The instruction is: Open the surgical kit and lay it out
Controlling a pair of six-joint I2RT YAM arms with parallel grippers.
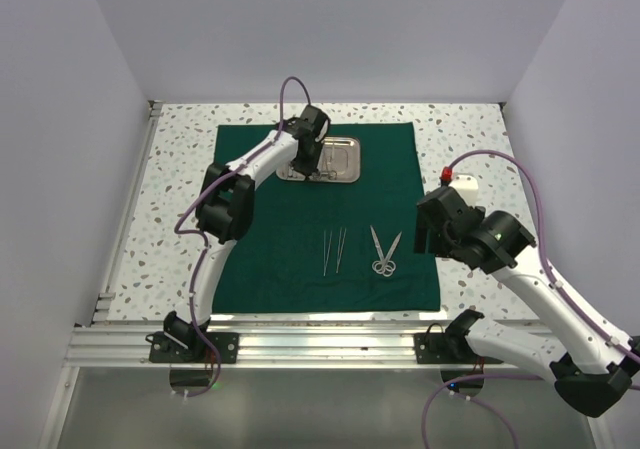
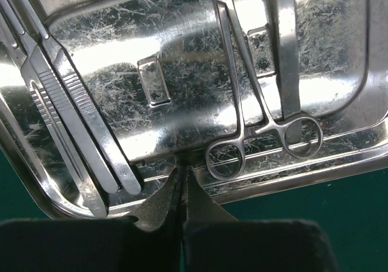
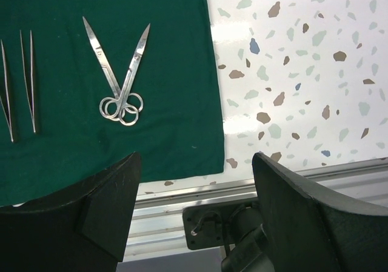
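In the left wrist view the hemostat (image 2: 240, 72) lies in the steel tray (image 2: 200, 111), its rings toward the near wall. My left gripper is shut with nothing between its fingers; the tips are just left of the hemostat's left ring. A flat steel instrument (image 2: 289, 54) lies beside the hemostat, partly under its right ring. Several scalpel handles (image 2: 66, 102) rest at the tray's left end. My right gripper stands open and empty above the cloth's right edge. Scissors (image 3: 121, 84) lie spread on the green cloth (image 3: 176, 102).
Two tweezers (image 1: 326, 253) lie left of the scissors on the cloth. Much of the cloth's left and middle is bare. Speckled tabletop (image 1: 465, 129) shows around it, with a metal rail (image 1: 330, 341) along the front.
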